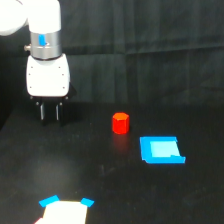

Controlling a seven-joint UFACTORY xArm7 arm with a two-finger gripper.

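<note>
My gripper [50, 112] hangs at the left, pointing down below its white hand [48, 76]. Its two small dark fingers stand apart, so it is open, and nothing shows between them. A red block [121, 123] with a many-sided outline sits on the dark table near the middle of the view. It is well to the right of the gripper, and the two do not touch.
Blue tape frames a pale square [163, 149] on the table to the right of the block. A white piece [64, 212] with blue corners is cut off at the bottom edge. Bare dark table lies between them, with a dark curtain [140, 60] behind.
</note>
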